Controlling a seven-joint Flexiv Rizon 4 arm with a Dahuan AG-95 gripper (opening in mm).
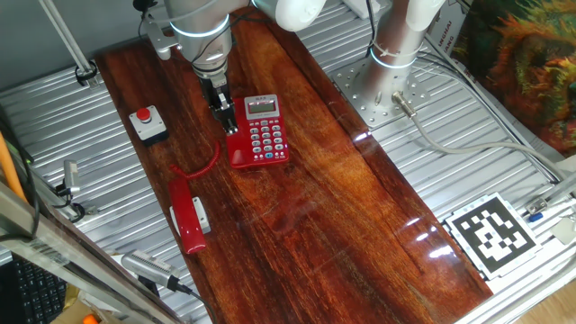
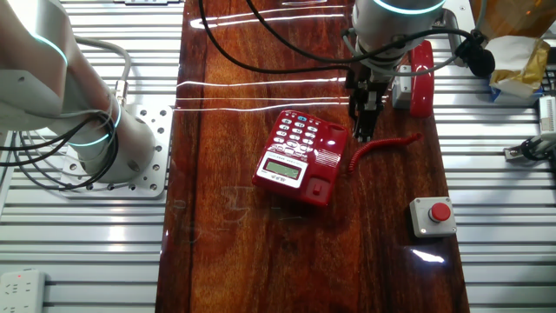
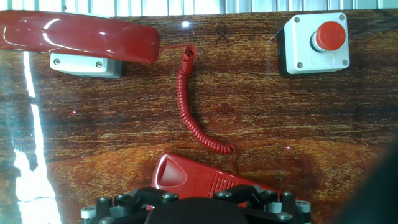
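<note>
The red desk phone (image 1: 260,135) lies on the brown wooden board with its keypad and display facing up. Its red handset (image 1: 187,216) is off the cradle, resting across a small white box (image 2: 401,89). A coiled red cord (image 3: 189,115) runs on the board between handset and phone. My gripper (image 1: 229,130) points down at the cradle side of the phone base, very close to it; contact cannot be made out. Only the gripper's dark linkage shows along the bottom of the wrist view, below the cradle (image 3: 193,177), and its fingertips are hidden there.
A white box with a red push button (image 3: 328,36) sits near the board's edge. A black-and-white marker board (image 1: 492,236) stands at the opposite corner. Black cables (image 2: 278,65) hang along the arm. Much of the wooden board (image 1: 333,225) beyond the phone is clear.
</note>
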